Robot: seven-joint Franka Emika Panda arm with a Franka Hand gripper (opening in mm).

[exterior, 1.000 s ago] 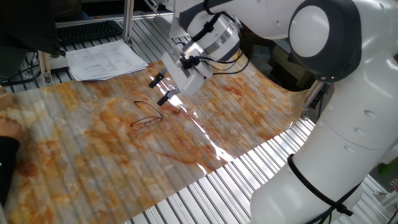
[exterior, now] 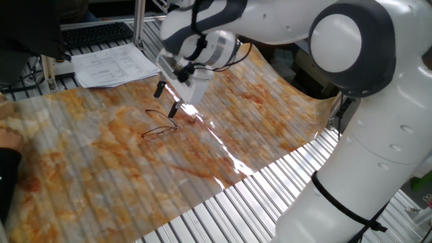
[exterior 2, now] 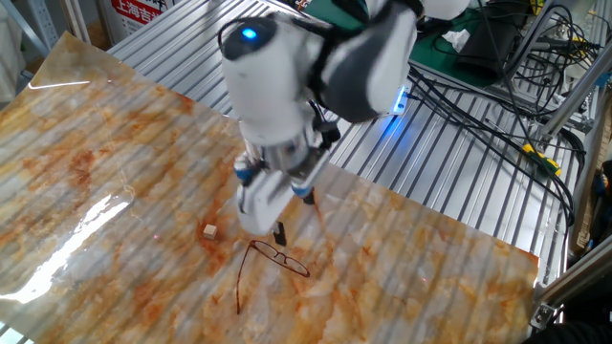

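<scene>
A pair of thin dark-rimmed glasses (exterior: 160,130) lies on the marbled sheet, arms unfolded. In exterior view 2 the glasses (exterior 2: 278,257) show both lenses and one long arm stretching toward the near edge. My gripper (exterior: 167,99) is open, its two black fingers apart with nothing between them. It hangs over the sheet close to the glasses; in the other view the gripper (exterior 2: 295,215) appears just beyond the lenses, one fingertip nearly overlapping the rim. Whether that fingertip touches them I cannot tell.
A small pale cube (exterior 2: 210,231) sits beside the glasses. Printed papers (exterior: 115,65) and a keyboard (exterior: 98,34) occupy the far left, and a person's hand (exterior: 11,140) rests at the left edge. Much of the marbled sheet (exterior: 88,182) is bare.
In exterior view 1 the gripper has shifted left, and its wrist has tilted so the fingers point more steeply downward. The glasses have stayed put.
</scene>
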